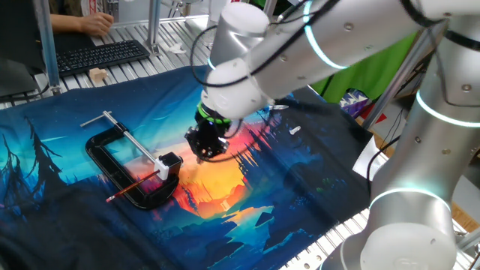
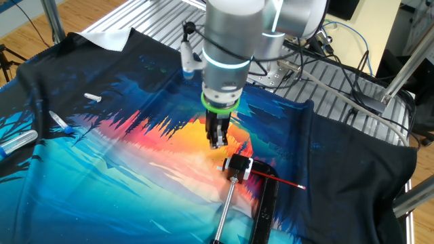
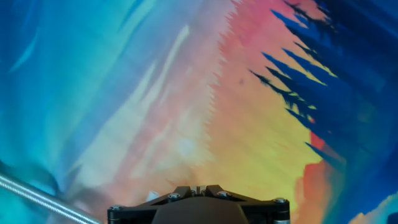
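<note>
My gripper (image 1: 207, 142) hangs over the orange part of the printed cloth, apart from everything on it. At the bottom of the wrist view the fingertips of the gripper are drawn together, and nothing shows between them. Close by lies a black C-clamp (image 2: 265, 211) with a long metal screw (image 2: 227, 210). A black and white block (image 2: 239, 165) sits at the screw's end. From beside that block a red pencil (image 1: 133, 187) sticks out across the clamp frame. Only part of the screw (image 3: 43, 200) enters the wrist view, at lower left.
A small white tube (image 2: 93, 97), a blue-tipped pen-like item (image 2: 61, 123) and a clear cylinder (image 2: 19, 143) lie on the cloth, well away from the clamp. A keyboard (image 1: 103, 55) and a person's hand (image 1: 96, 24) are beyond the cloth. Much of the cloth is bare.
</note>
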